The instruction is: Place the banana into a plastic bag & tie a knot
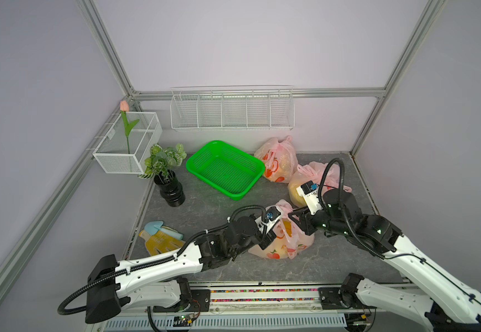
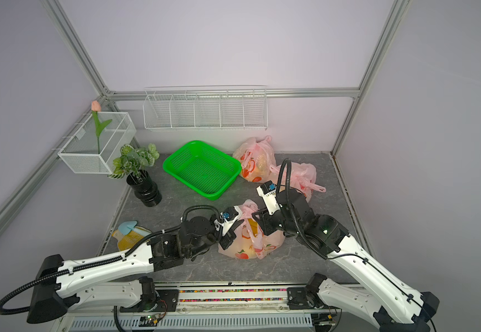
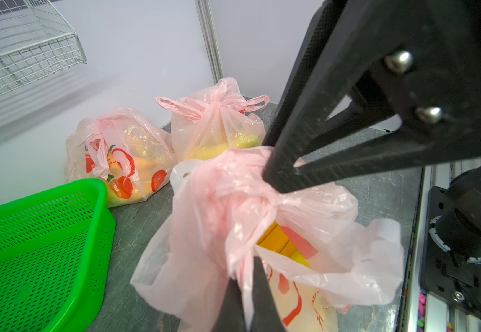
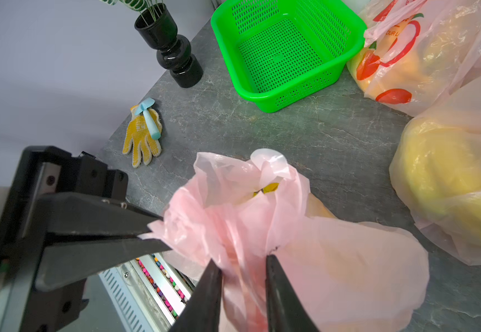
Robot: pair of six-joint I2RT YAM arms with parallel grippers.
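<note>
The pink plastic bag (image 1: 276, 248), printed with red fruit, stands on the grey table between my two arms. Through its gathered mouth shows the yellow banana (image 3: 276, 241); most of it is hidden by plastic. My left gripper (image 1: 272, 233) is shut on a twisted strand of the bag, at the bag's left side. In the right wrist view its fingers (image 4: 93, 257) meet the pink plastic (image 4: 193, 221). Across the bag's top is my right gripper, part open, with bunched plastic running between its separated fingertips. No finished knot can be made out.
Behind the bag lies an empty green basket (image 1: 226, 168). Two more filled bags stand at the back right, one upright (image 1: 278, 160) and one nearer (image 2: 298, 176). A black vase (image 1: 171, 191) and a yellow glove (image 1: 163, 241) sit at the left.
</note>
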